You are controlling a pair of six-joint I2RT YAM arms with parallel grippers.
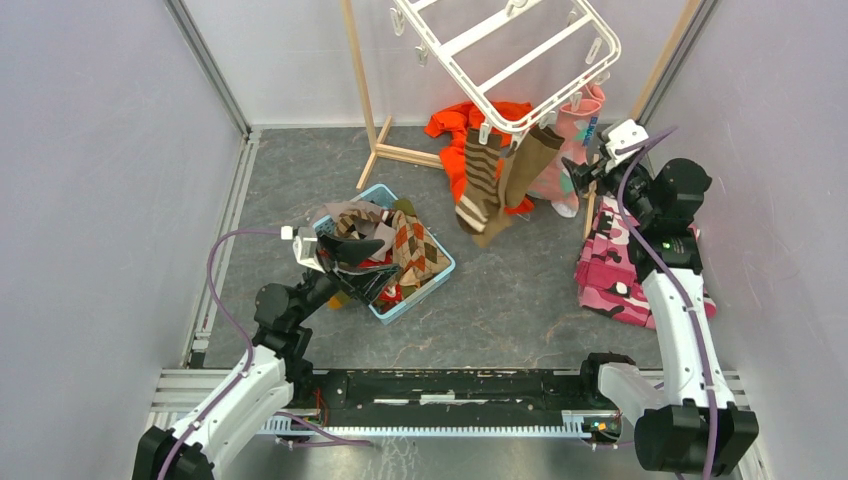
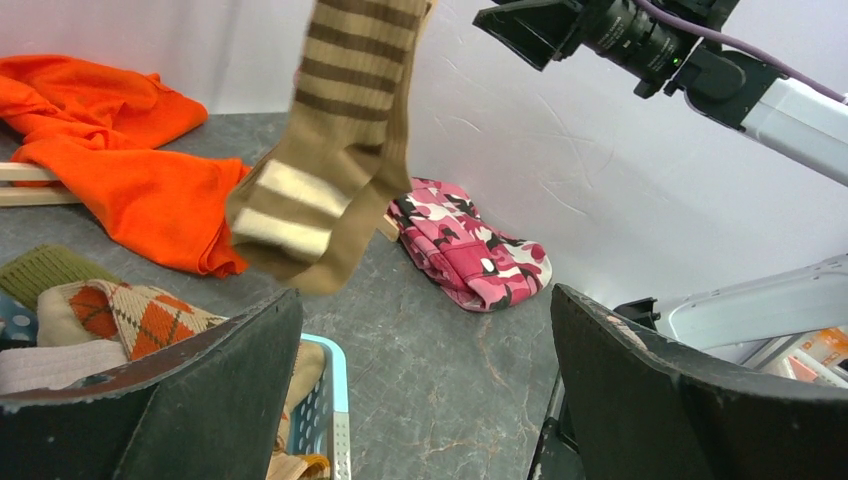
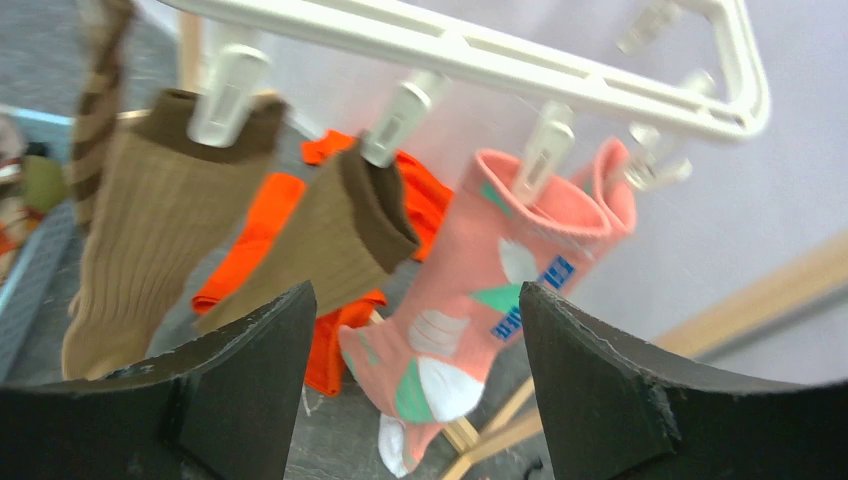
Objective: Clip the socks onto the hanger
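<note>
A white clip hanger (image 1: pixel 470 40) hangs at the top of the top view. Brown socks (image 1: pixel 528 165), a striped sock (image 1: pixel 478 175) and a pink patterned sock (image 1: pixel 560 180) hang from it; the right wrist view shows their cuffs at white clips (image 3: pixel 398 115). My right gripper is open at the hanger's right, with nothing held. My left gripper is open above a blue basket (image 1: pixel 430 290) of assorted socks, also holding nothing.
Orange cloth (image 1: pixel 450 125) lies behind the socks, near a wooden stand (image 1: pixel 400 155). Pink camouflage fabric (image 1: pixel 610 280) lies at the right wall. Grey floor is clear between basket and fabric.
</note>
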